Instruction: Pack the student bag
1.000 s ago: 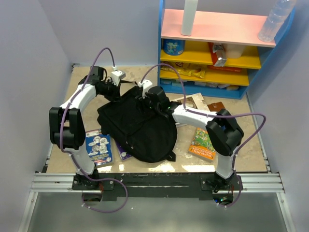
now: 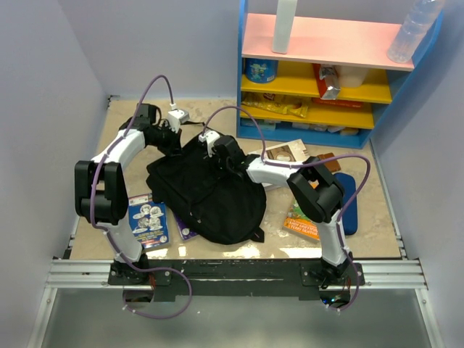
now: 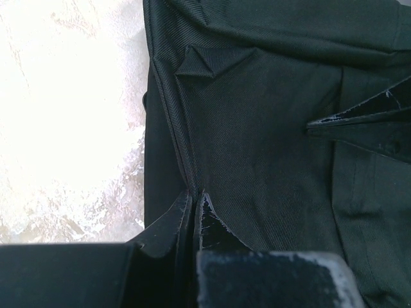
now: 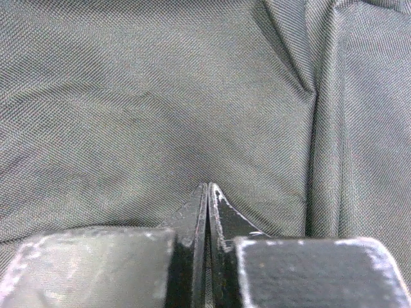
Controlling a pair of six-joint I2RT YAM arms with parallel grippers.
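Observation:
The black student bag [image 2: 206, 206] lies spread on the table, filling much of both wrist views. At its upper left, my left gripper is shut on a folded fabric edge [image 3: 168, 109] of the bag. My right gripper is shut over the middle of the bag's upper part, its tips against the cloth [image 4: 154, 141], with nothing seen between them. A dark pointed tool, likely the right gripper's fingers [image 3: 359, 125], shows at the right of the left wrist view.
Books [image 2: 148, 221] lie left of the bag, more books [image 2: 301, 228] and a blue case [image 2: 350, 214] to the right. A blue shelf unit [image 2: 319, 136] with snacks and bottles stands at the back right. Bare table [image 2: 109, 246] shows at front left.
My right arm has moved left and down onto the bag over the last second. The left arm has stayed in place.

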